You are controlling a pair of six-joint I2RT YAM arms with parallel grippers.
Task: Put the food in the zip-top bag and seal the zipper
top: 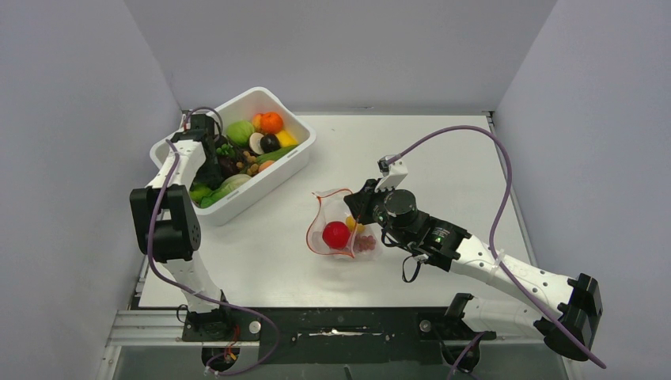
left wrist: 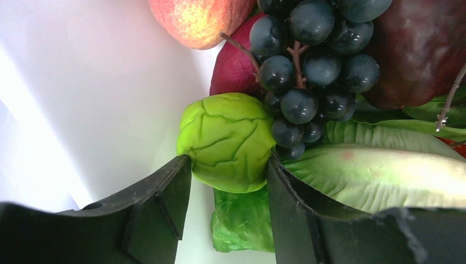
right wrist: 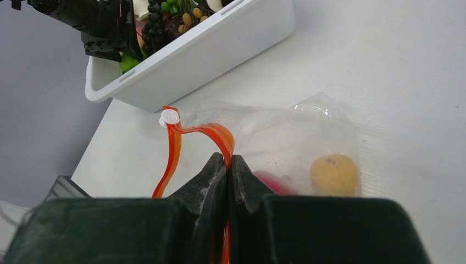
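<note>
The clear zip top bag (top: 322,215) lies on the table with its orange-edged mouth spread. Inside it are a red round food (top: 335,234), a yellow one (right wrist: 334,175) and pinkish small pieces (top: 365,242). My right gripper is shut on the orange zipper edge (right wrist: 218,137), near its white slider (right wrist: 170,116). Down in the white bin (top: 261,188), my left gripper stands part open. Its fingertips flank a light green round vegetable (left wrist: 228,137), close against both sides; whether they press on it I cannot tell.
Dark grapes (left wrist: 321,69), a peach (left wrist: 203,19) and pale leafy greens (left wrist: 384,170) crowd around the green vegetable. The bin's wall (left wrist: 104,99) rises close on the left. Bare table (top: 427,150) shows behind the bag.
</note>
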